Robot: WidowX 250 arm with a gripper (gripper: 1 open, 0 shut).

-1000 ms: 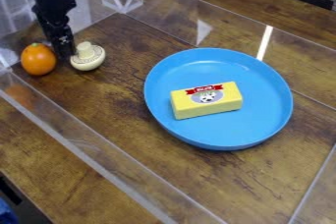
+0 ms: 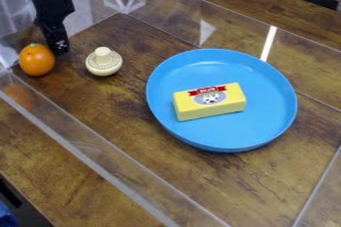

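Note:
The black gripper (image 2: 48,42) reaches down from the top left, just above and behind an orange round fruit (image 2: 38,62) at the left edge; it looks shut, with nothing clearly between its fingers, though its tips are dark and small. A pale, knobbed mushroom-like object (image 2: 104,64) sits to the right of the fruit. A blue plate (image 2: 221,135) on the right holds a yellow box (image 2: 209,101) with a red label.
The wooden table (image 2: 120,141) is clear at the front and back right. Clear walls or edges run along the left and foreground.
The pale knobbed object has moved right, away from the gripper. The gripper has shifted slightly left, and the orange fruit slightly left too.

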